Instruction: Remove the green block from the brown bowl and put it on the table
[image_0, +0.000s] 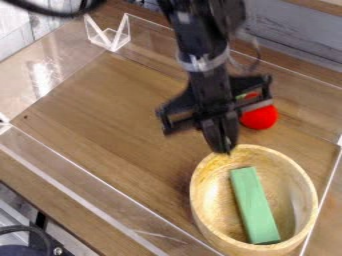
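Note:
A green block (254, 207) lies inside the brown bowl (203, 192) at the lower right, its length running from the bowl's middle toward the near side. My black gripper (219, 143) points down just beyond the bowl's far rim, above and apart from the block. Its fingertips are small and blurred, so whether they are parted does not show. Nothing is seen hanging from them.
Behind the gripper, a red object (261, 117) with a bit of green rests on the table, partly hidden. Bare wooden table (107, 125) stretches left of the bowl. A clear stand (110, 33) is at the far left corner.

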